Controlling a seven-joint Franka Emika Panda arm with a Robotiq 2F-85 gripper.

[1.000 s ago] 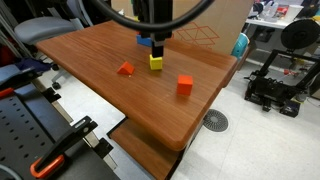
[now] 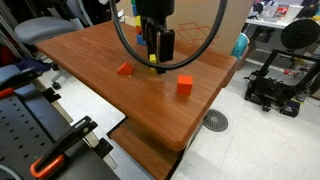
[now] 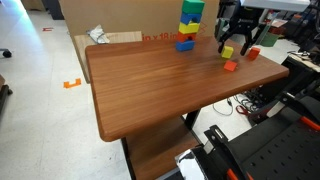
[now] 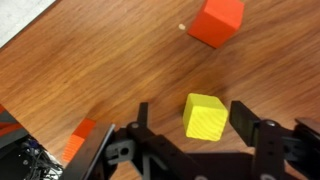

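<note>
Parted fingers of my open gripper straddle a yellow block (image 4: 205,118) in the wrist view; the gap on its left is wider than on its right. In exterior view 2 the gripper (image 3: 234,50) is low over the table, with the yellow block (image 3: 227,52) by its left finger. From exterior view 1, my gripper (image 2: 153,56) partly covers the yellow block (image 2: 157,64), which stands on the wooden table. The fingers do not touch it.
An orange-red cube (image 2: 184,86) and a smaller orange piece (image 2: 125,69) lie on either side. A tall stack of coloured blocks (image 3: 188,28) stands at the table's back. The wooden table's (image 3: 150,80) wide middle is clear.
My gripper has come down from above to the yellow block, now partly covering it in exterior view 1. The blocks on the table appear unmoved.
</note>
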